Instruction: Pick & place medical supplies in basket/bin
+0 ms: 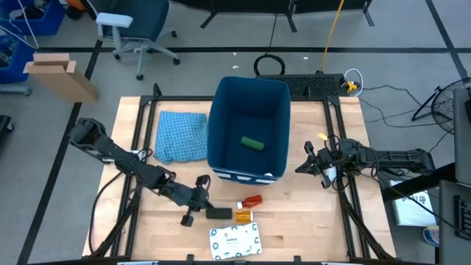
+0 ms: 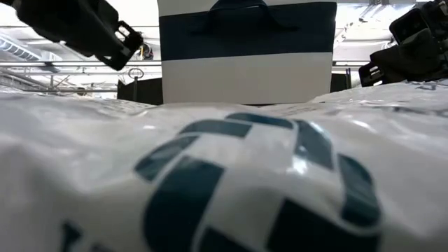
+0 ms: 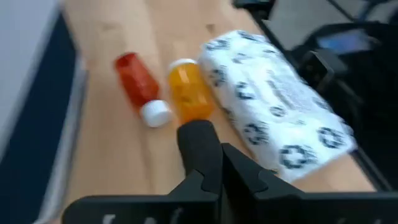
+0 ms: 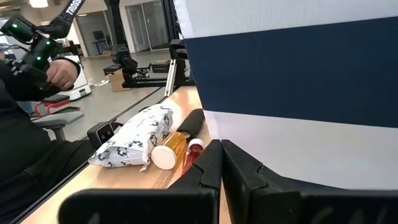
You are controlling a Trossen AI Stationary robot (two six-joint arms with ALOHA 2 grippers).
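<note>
A black cylinder (image 1: 218, 213) lies on the table, end to end with an amber bottle (image 1: 243, 216). Beside them rest a red bottle (image 1: 250, 201) with a white cap and a white patterned pack (image 1: 235, 241). My left gripper is shut with nothing between its fingers; in its wrist view the black cylinder shows beyond the tips. Behind these things stands the dark blue bin (image 1: 249, 118), a green item (image 1: 252, 143) inside it. At the bin's right, my right gripper is shut and empty.
A folded blue cloth (image 1: 181, 136) lies left of the bin. Black frame rails (image 1: 344, 213) run along both table sides. Bare wood lies right of the pack. A person (image 4: 37, 124) sits by the table's front edge.
</note>
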